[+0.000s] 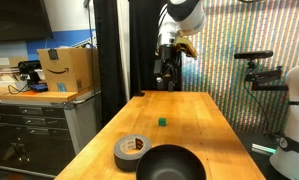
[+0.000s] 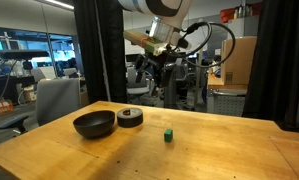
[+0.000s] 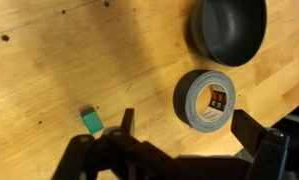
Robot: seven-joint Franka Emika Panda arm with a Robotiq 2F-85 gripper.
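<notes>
On the wooden table a small green block (image 1: 162, 122) lies by itself; the wrist view has the green block (image 3: 92, 121) at the lower left. A roll of grey tape (image 1: 131, 151) rests flat beside a black bowl (image 1: 170, 164), and the wrist view shows the tape roll (image 3: 203, 100) just below the bowl (image 3: 232, 30). High above the tabletop, my gripper (image 2: 155, 84) stands open and holds nothing. Its two fingers are spread wide along the bottom of the wrist view, touching none of these things. The inside of the bowl looks empty.
The table (image 2: 229, 142) is bare around the block and toward its far end. Off to the side, a cardboard box (image 1: 69, 68) sits on a dark drawer cabinet (image 1: 39, 125). An office chair (image 2: 57, 102) stands beyond the table edge.
</notes>
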